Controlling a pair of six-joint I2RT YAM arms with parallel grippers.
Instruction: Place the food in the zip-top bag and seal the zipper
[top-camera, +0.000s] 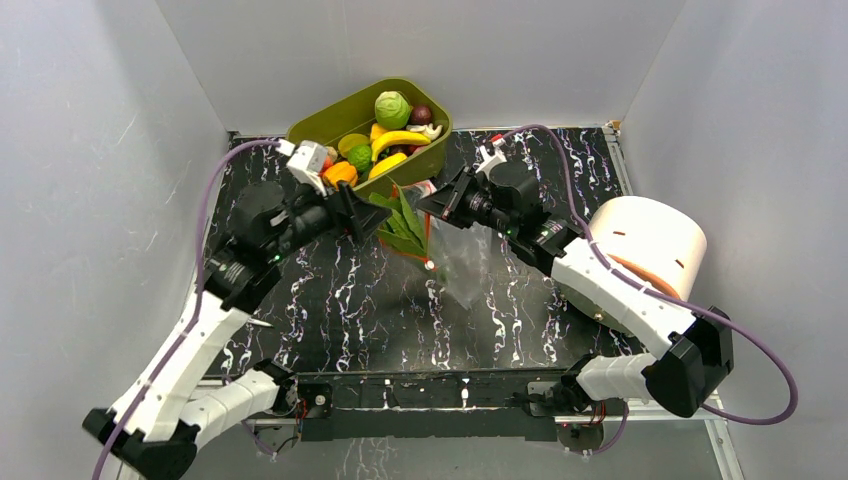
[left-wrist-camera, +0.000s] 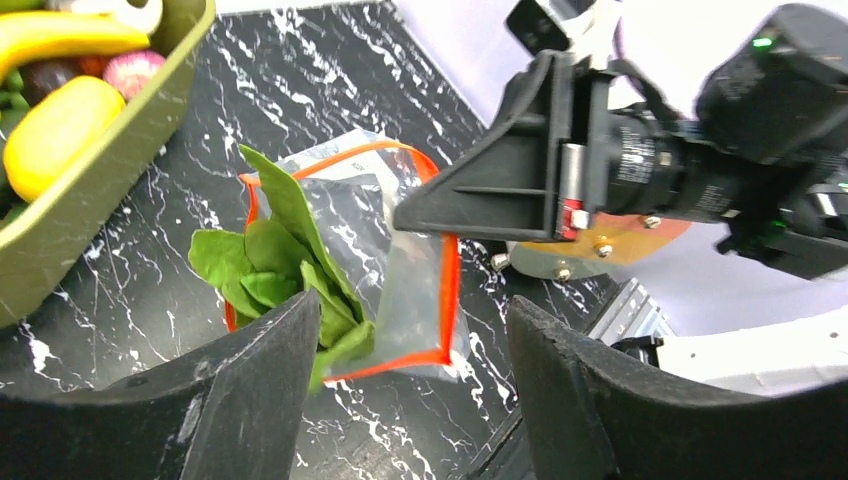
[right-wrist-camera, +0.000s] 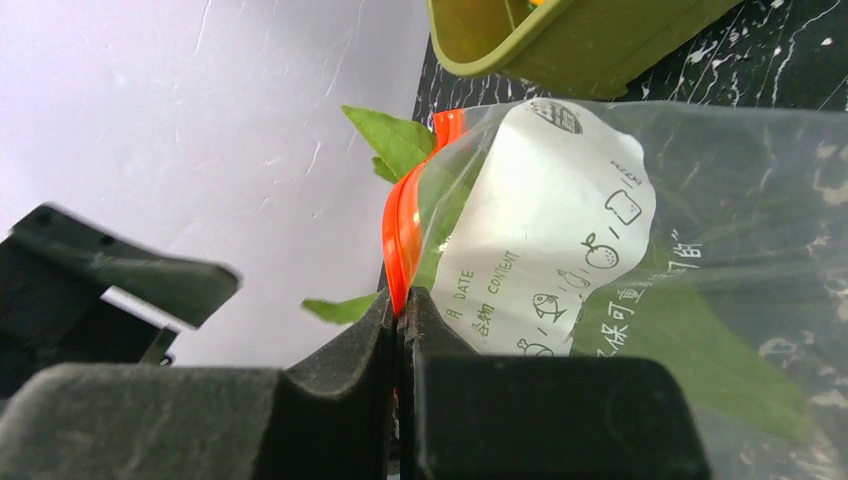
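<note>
The clear zip bag (top-camera: 460, 262) with orange zipper edging and a white printed panel (right-wrist-camera: 540, 220) lies near the middle, leafy greens (top-camera: 400, 225) (left-wrist-camera: 280, 260) in its mouth, some leaves sticking out past the zipper. My right gripper (top-camera: 427, 205) is shut on the orange-edged rim of the bag. My left gripper (top-camera: 362, 218) is open, left of the greens and apart from them, with nothing between its fingers.
An olive green bin (top-camera: 310, 130) of mixed produce stands at the back, just behind the bag. A cream rounded appliance (top-camera: 650, 240) sits at the right. The front of the marble table (top-camera: 390, 330) is clear.
</note>
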